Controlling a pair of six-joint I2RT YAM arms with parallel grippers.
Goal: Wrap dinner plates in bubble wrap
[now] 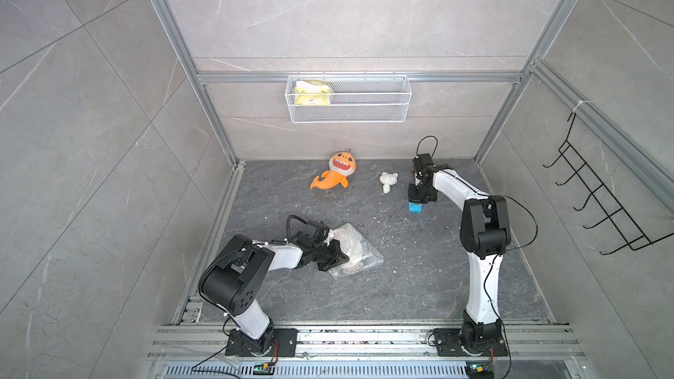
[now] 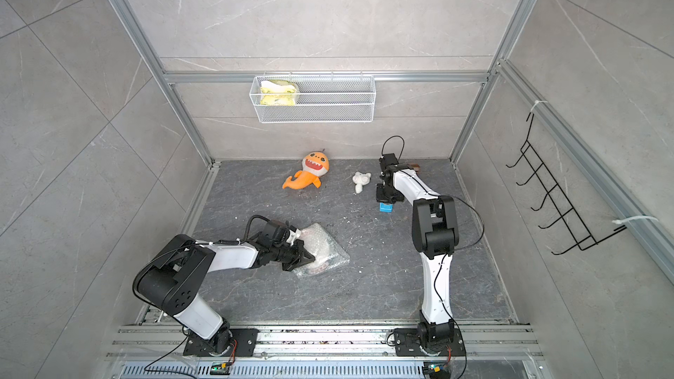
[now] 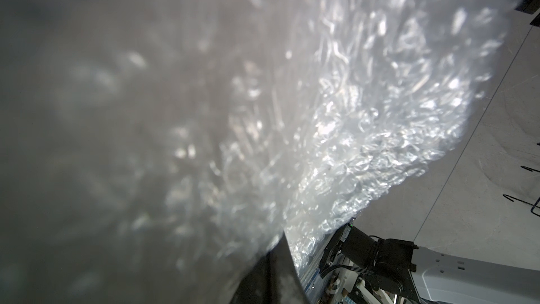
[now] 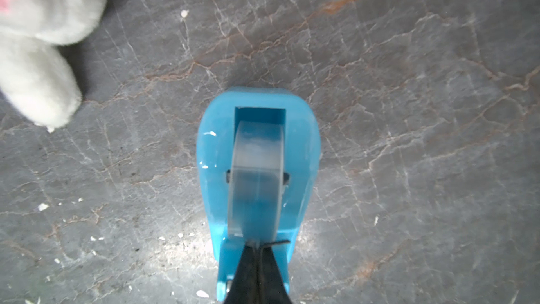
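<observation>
A crumpled sheet of bubble wrap lies at the front left of the floor, with pale shapes under it that I cannot make out clearly. My left gripper rests on its left part; bubble wrap fills the left wrist view, and whether the fingers hold any is hidden. A blue tape dispenser with clear tape lies at the back right. My right gripper is over its near end, fingertips together at the tape, with nothing clearly visible between them.
An orange shark plush and a white plush toy lie along the back. A wire basket with yellow contents hangs on the back wall, a black hook rack on the right. The middle floor is clear.
</observation>
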